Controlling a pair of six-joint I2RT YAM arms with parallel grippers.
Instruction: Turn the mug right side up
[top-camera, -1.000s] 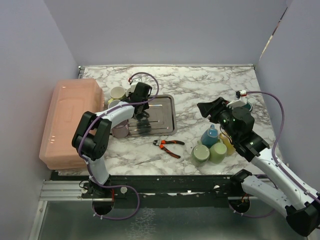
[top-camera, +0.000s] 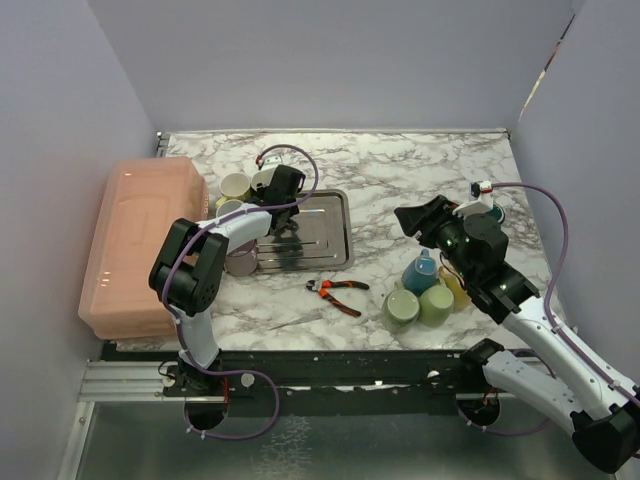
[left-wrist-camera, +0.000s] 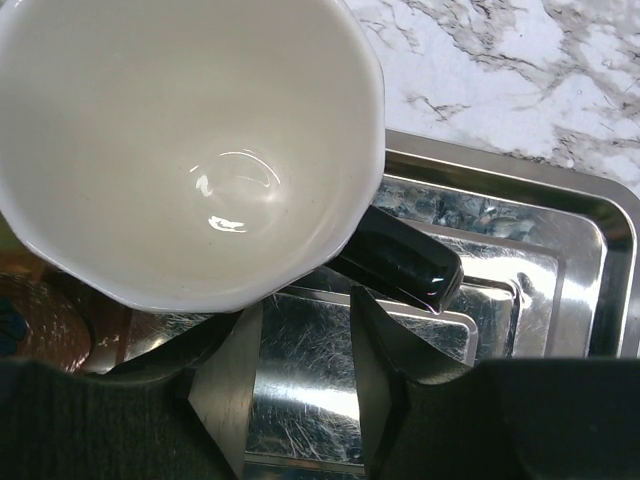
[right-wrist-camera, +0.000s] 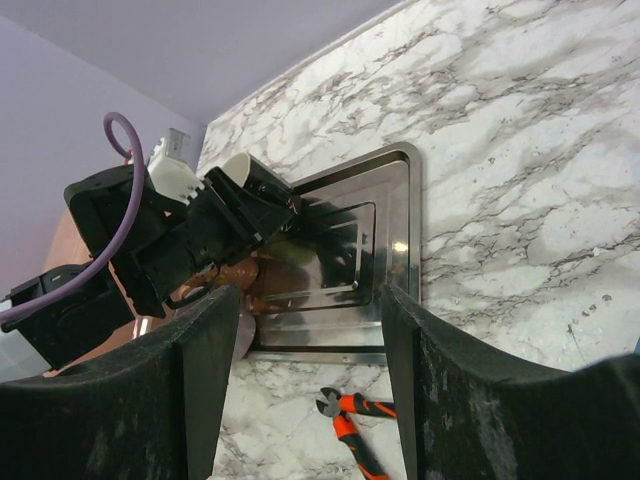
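Note:
A white mug (left-wrist-camera: 170, 120) with a black handle (left-wrist-camera: 395, 260) fills the upper left of the left wrist view, its hollow facing the camera, beside a steel tray (left-wrist-camera: 560, 240). My left gripper is open just below the mug's rim, near the handle, with nothing seen between its fingers. In the top view the arm hides much of this mug. My right gripper hangs open over the right part of the table, away from the tray.
Other mugs (top-camera: 236, 185) stand left of the tray. A peach box (top-camera: 135, 250) is at the left. Orange-handled pliers (top-camera: 340, 290) lie in front of the tray, with several cups (top-camera: 401, 307) under the right arm. The back right is clear.
The left arm has shifted very slightly over the tray in the top view. The right arm has not visibly moved.

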